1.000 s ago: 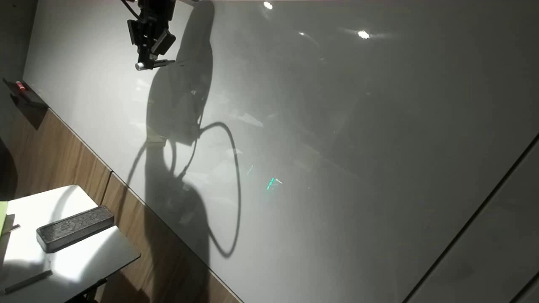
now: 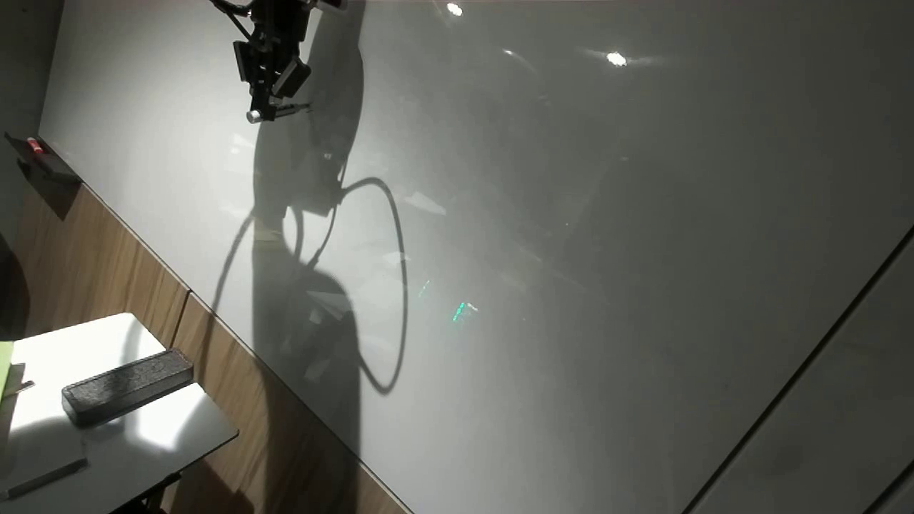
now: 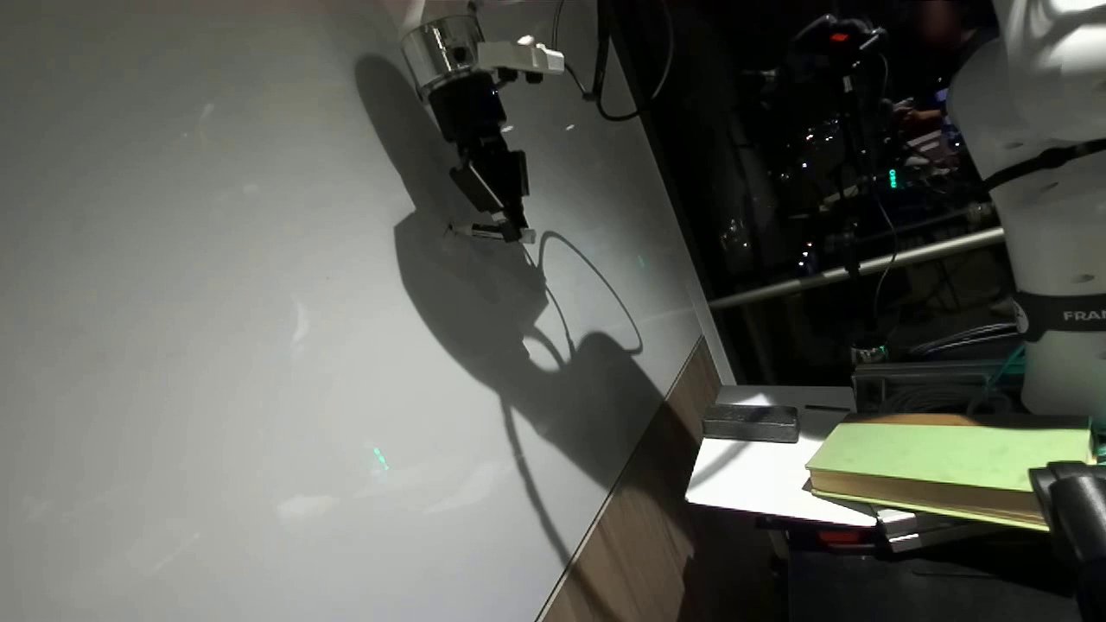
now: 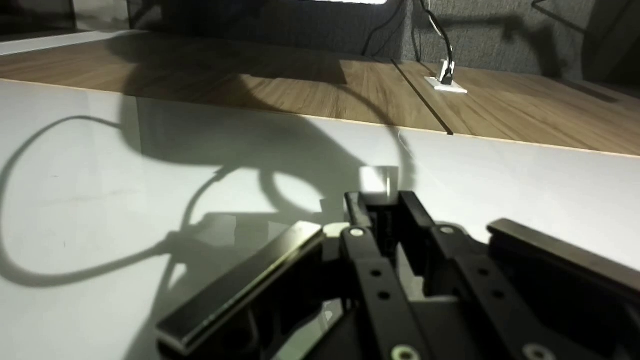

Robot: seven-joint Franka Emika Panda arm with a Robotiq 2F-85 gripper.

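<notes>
A marker-like pen (image 3: 485,231) with a pale, squared end is held crosswise in my gripper (image 3: 512,224), which is shut on it. In exterior view 1 my gripper (image 2: 267,107) is high on the left, with the pen's thin tip (image 2: 300,108) pointing right towards the whiteboard (image 2: 548,257). The tip is at or very close to the board; whether it touches, I cannot tell. In the wrist view, the pen's pale end (image 4: 378,180) sticks out beyond the fingers, which hide most of its body.
A dark eraser-like block (image 2: 128,385) lies on a small white table (image 3: 746,477) beside a green book (image 3: 943,456). Wood panelling (image 4: 210,78) borders the board. The arm's shadow covers part of the board; much of its surface is clear.
In exterior view 1, my gripper and the pen have shifted a little right and slightly down. A cable's shadow on the board has moved up.
</notes>
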